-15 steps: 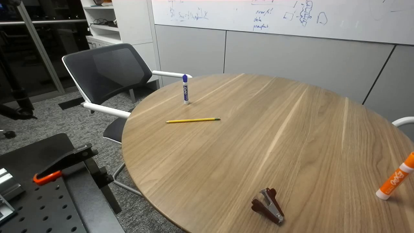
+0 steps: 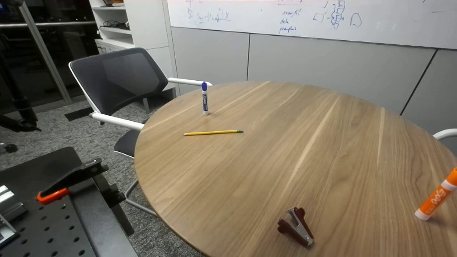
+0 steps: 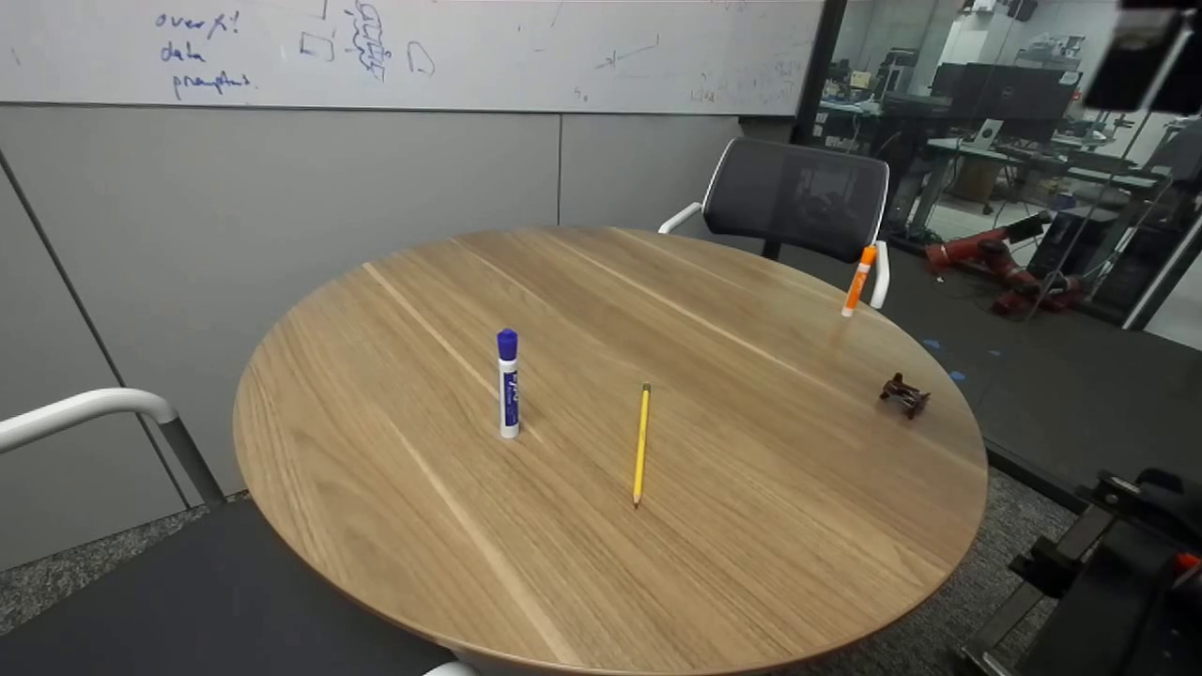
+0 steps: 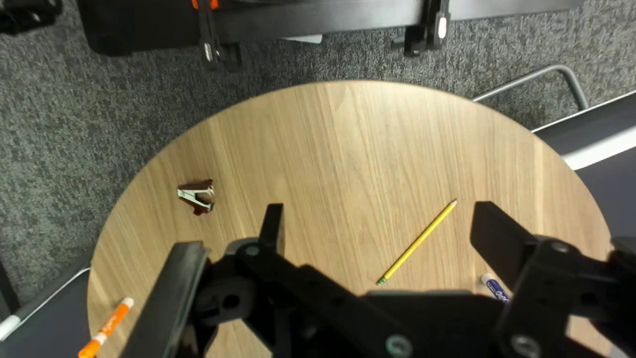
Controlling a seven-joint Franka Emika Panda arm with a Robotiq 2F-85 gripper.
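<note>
Seen from above in the wrist view, my gripper is open, its black fingers wide apart with nothing held between them. A yellow pencil [image 4: 418,241] lies flat on the round wooden table [image 4: 346,143], below the gripper and nearer the right finger. The blue marker [image 3: 509,385] stands upright, cap up; in the wrist view the right finger hides part of it. An orange marker [image 3: 859,282] stands near the table's far right in exterior view 2. Near the edge rests a dark red staple remover [image 2: 296,227]. Of the exterior views, only exterior view 2 shows the gripper's fingers, blurred in the top right corner.
A black chair [image 2: 120,77] stands close to the table, and another chair [image 3: 797,197] is across from it. The dark robot stand [image 2: 85,205] borders the table with a gap of carpet. Much of the tabletop is bare.
</note>
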